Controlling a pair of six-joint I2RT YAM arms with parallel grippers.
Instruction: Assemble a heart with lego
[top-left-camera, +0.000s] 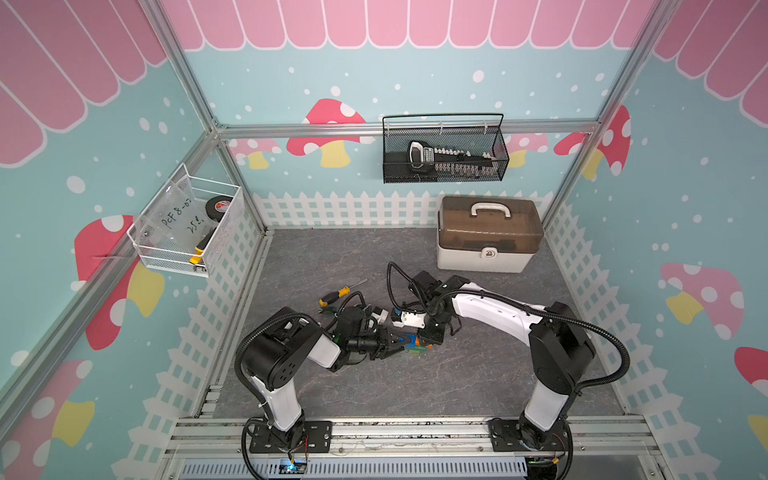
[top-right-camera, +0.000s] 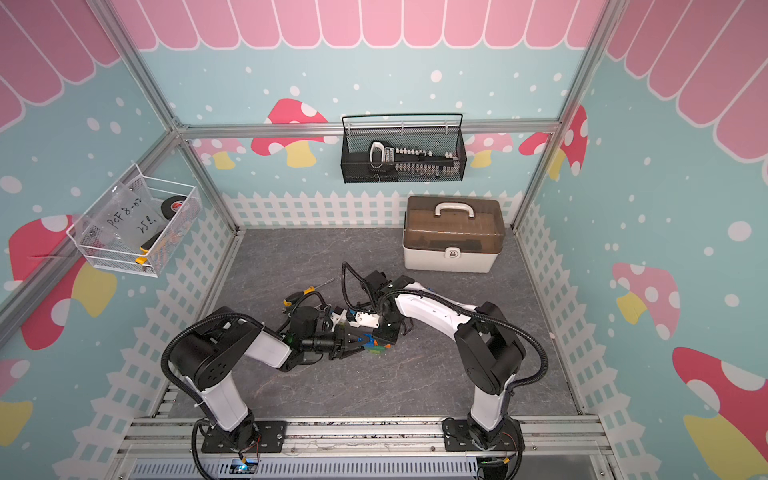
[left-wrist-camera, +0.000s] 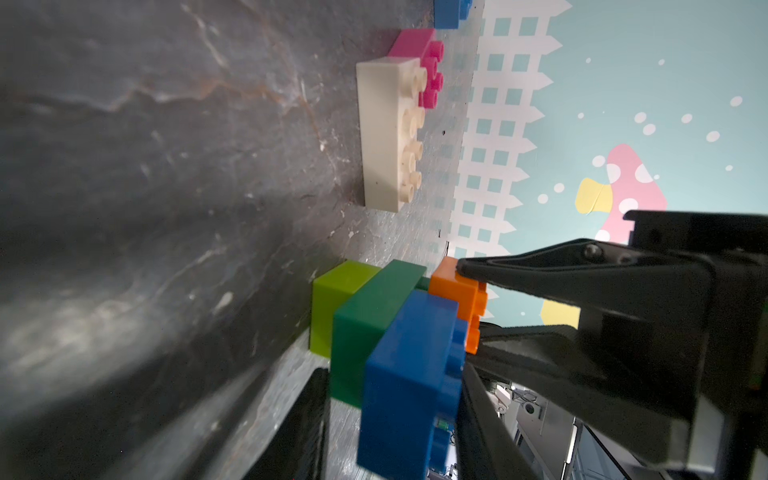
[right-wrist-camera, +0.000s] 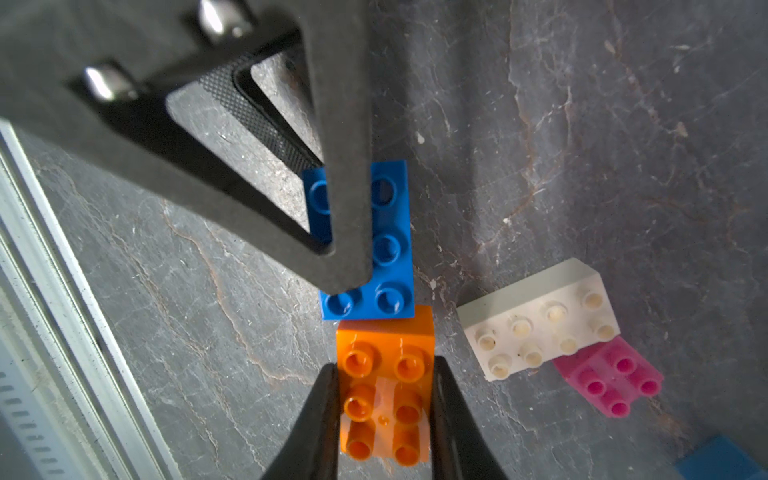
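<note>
In the left wrist view my left gripper is shut on a blue brick (left-wrist-camera: 404, 376), which stands against a dark green brick (left-wrist-camera: 360, 336); a light green brick (left-wrist-camera: 328, 304) sits beside that. My right gripper is shut on an orange brick (right-wrist-camera: 388, 344), end to end with the blue brick in the right wrist view. The left gripper's dark body partly covers the blue brick there. A white brick (right-wrist-camera: 528, 320) and a pink brick (right-wrist-camera: 608, 376) lie touching to one side, and another blue brick (right-wrist-camera: 716, 460) lies further off.
A brown-lidded box (top-left-camera: 488, 232) stands at the back right. A screwdriver (top-left-camera: 336, 296) lies behind the left arm. Wire baskets (top-left-camera: 444, 160) hang on the walls. The floor's front middle is mostly clear.
</note>
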